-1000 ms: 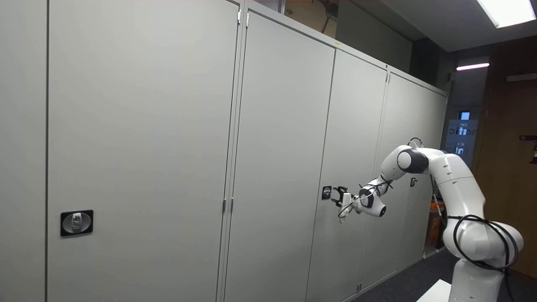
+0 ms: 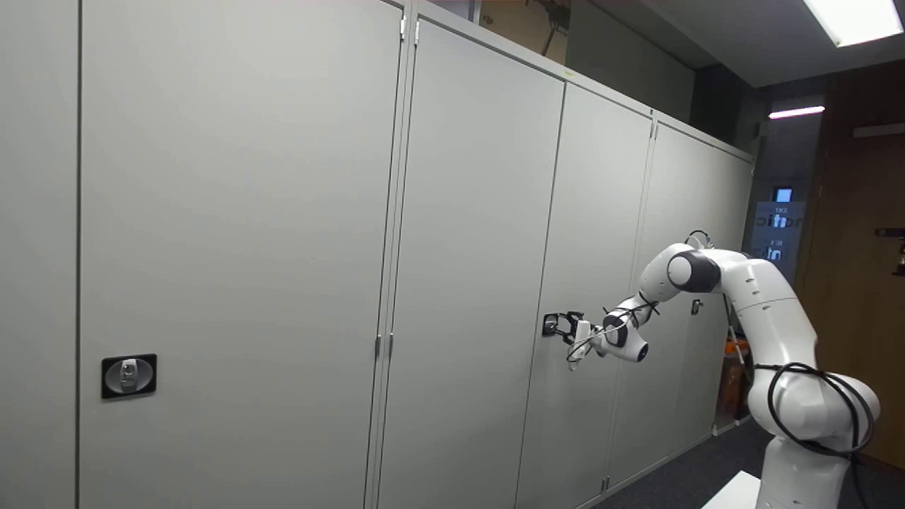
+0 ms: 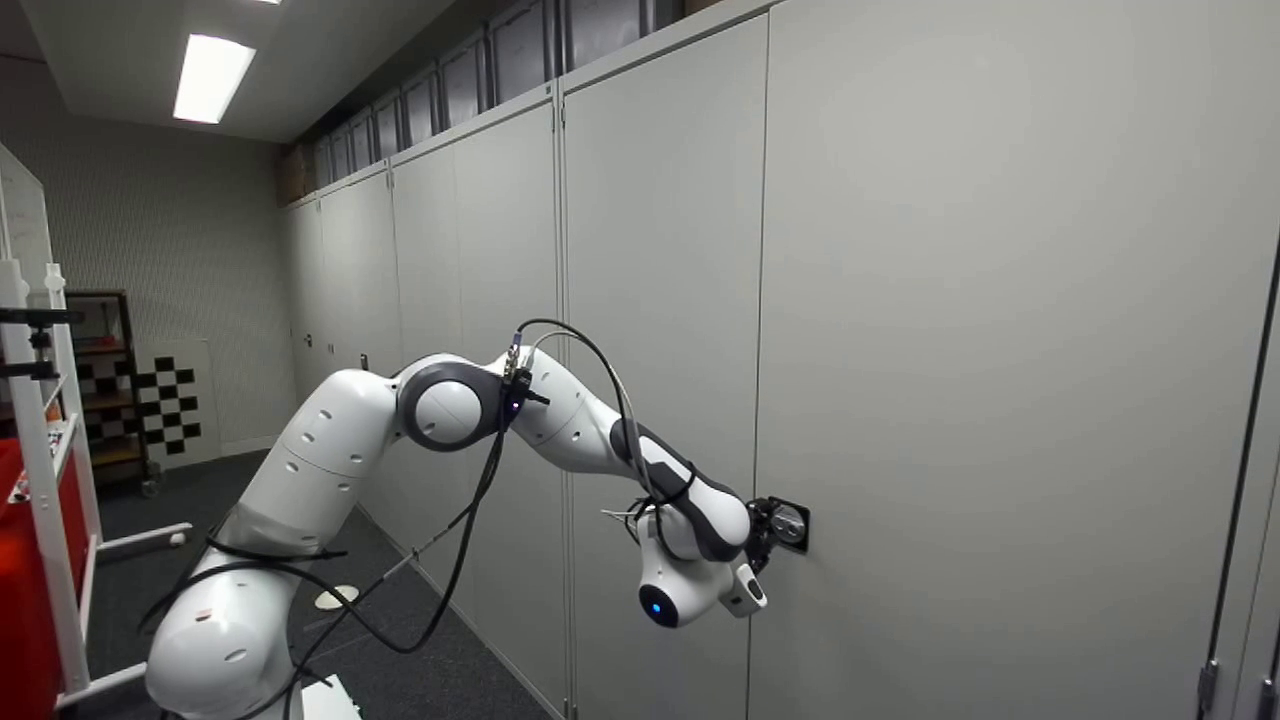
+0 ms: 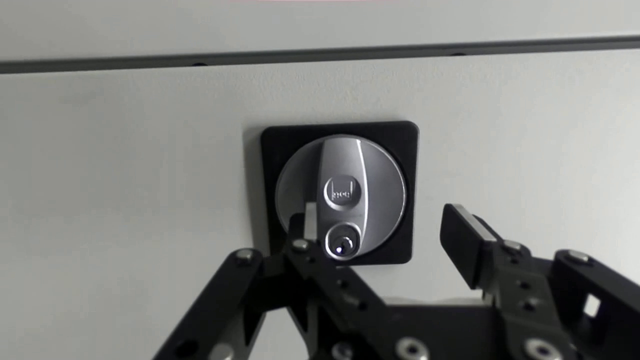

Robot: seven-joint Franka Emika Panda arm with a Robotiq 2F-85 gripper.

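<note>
In the wrist view, a silver turn handle [image 4: 343, 165] with a keyhole sits on a round grey dial in a black square plate [image 4: 403, 135] on the cabinet door [image 4: 150, 150]. My gripper is part open, its fingers apart. The left finger's pad [image 4: 310, 221] lies along the handle's left side near the keyhole end; whether it touches cannot be told. The right fingertip [image 4: 460, 231] stands clear of the handle, past the plate's right edge. Exterior view 2 shows the gripper [image 3: 761, 535] close up against the same plate [image 3: 788, 524].
The cabinet doors stand shut, with a narrow seam [image 4: 420, 53] beside the plate. Another handle plate [image 2: 129, 376] is on a door far left in exterior view 1. Cables [image 3: 462, 528] hang loosely along the arm. Open floor [image 3: 450, 636] lies in front of the cabinets.
My gripper has barely moved, staying close to the handle plate. Its fingers look closer together. The door has not moved.
</note>
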